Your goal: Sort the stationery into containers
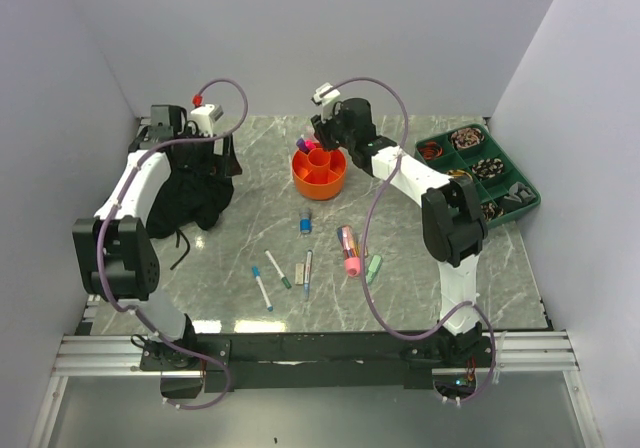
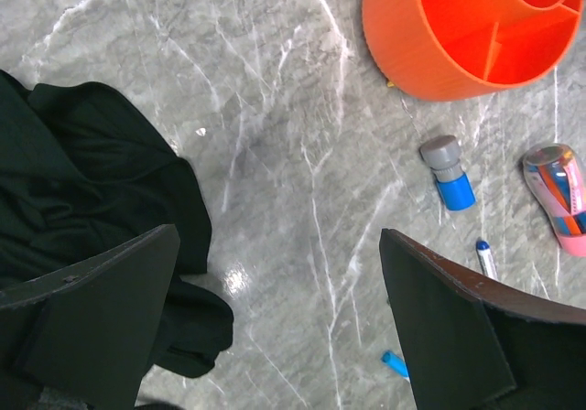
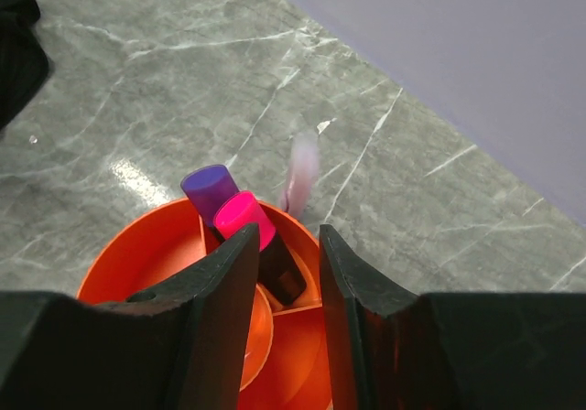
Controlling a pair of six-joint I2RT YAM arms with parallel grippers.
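Observation:
An orange pen holder (image 1: 318, 188) stands at the back centre, a purple marker (image 3: 209, 190) and a pink marker (image 3: 240, 213) in one compartment, with a blurred pale pink item behind them. My right gripper is over it; whether anything is between its fingers is unclear. My left gripper is open and empty, over the table beside a black cloth (image 1: 190, 203). On the table lie a blue-and-grey item (image 2: 455, 186), a pink cylinder of coloured sticks (image 1: 350, 253), several pens (image 1: 263, 288) and a green item (image 1: 374, 268).
A green compartment tray (image 1: 520, 208) with coiled items stands at the right. The table centre between the cloth and pen holder is clear. Walls (image 1: 560, 88) bound the back and sides.

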